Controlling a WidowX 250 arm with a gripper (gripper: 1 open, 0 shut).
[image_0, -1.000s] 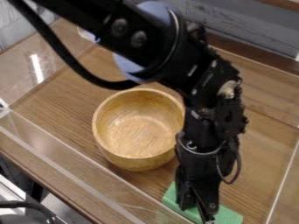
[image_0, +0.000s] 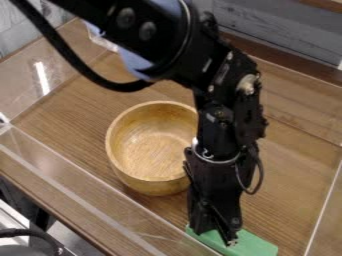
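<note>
My black gripper (image_0: 214, 228) points down at the front of the wooden surface, its tips over the left part of a green flat object (image_0: 251, 246) at the bottom right. The fingers look shut; whether anything is between them is hidden. A wooden bowl (image_0: 134, 150) stands left of the gripper, partly behind the arm.
The wooden table (image_0: 67, 115) has free room at the left and right of the arm. A transparent edge runs along the front left, with dark cables at the lower left. A grey panelled wall (image_0: 40, 25) stands at the back.
My gripper has moved slightly left and the upper arm has shifted higher in the view, showing more of the back edge.
</note>
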